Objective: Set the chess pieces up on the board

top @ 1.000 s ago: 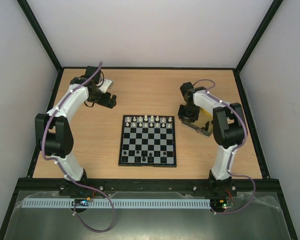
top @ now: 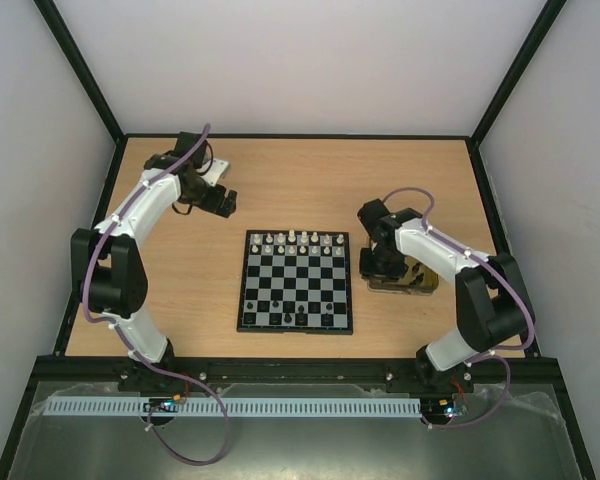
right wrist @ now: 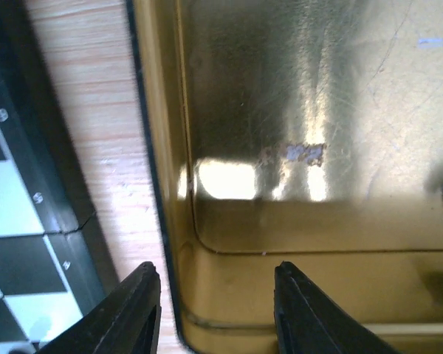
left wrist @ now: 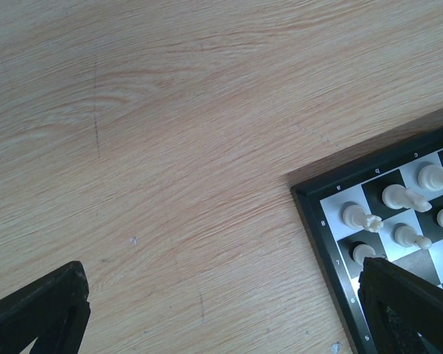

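The chessboard (top: pixel 294 282) lies mid-table, white pieces (top: pixel 291 241) in rows along its far side, several dark pieces (top: pixel 301 313) on the near side. A brass-coloured tray (right wrist: pixel 303 96) is right of the board, dark pieces partly in view in it. My right gripper hangs over the tray's left wall, fingers apart, nothing visible between them. My left gripper is open and empty above the table, left of the board's far corner.
Bare table (top: pixel 180 300) surrounds the board at the left and back. Dark frame rails edge the table, with walls beyond.
My right gripper and arm have moved toward the near side of the table over the tray. The left arm has barely shifted; the board looks the same.
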